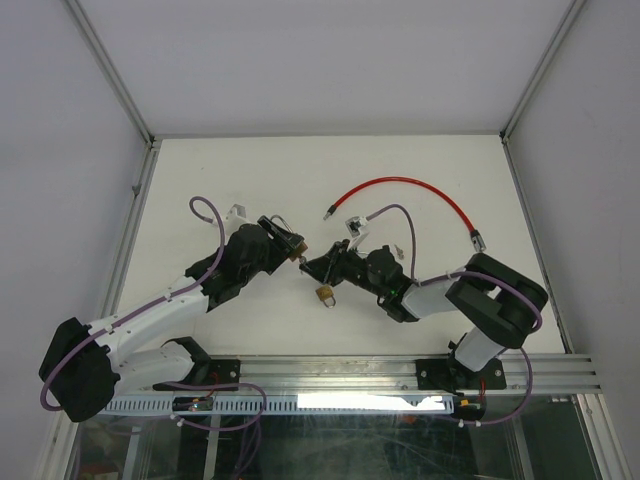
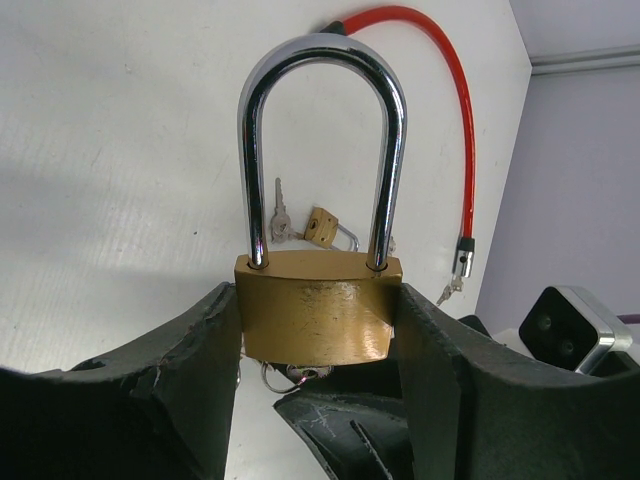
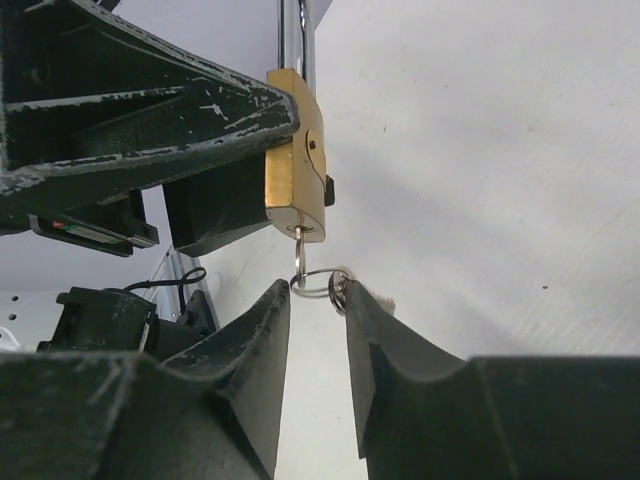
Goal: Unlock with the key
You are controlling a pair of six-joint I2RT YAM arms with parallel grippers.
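Note:
My left gripper is shut on a large brass padlock point(image 2: 317, 335), a pad on either side of the body. Its steel shackle point(image 2: 322, 50) points up, with both legs seated in the body. From the padlock's underside a key point(image 3: 300, 252) sticks out, its blade inside the keyhole. A wire ring point(image 3: 322, 271) hangs from the key with other small metal pieces point(image 3: 338, 290). My right gripper is open just below the key, fingertips on either side of the ring; whether they touch it I cannot tell.
A smaller brass padlock point(image 1: 326, 295) lies on the white table near my right gripper. Loose keys point(image 2: 281, 218) lie beside it. Farther back curves a red cable point(image 1: 400, 180) with metal ends. The table's left and back areas are otherwise clear.

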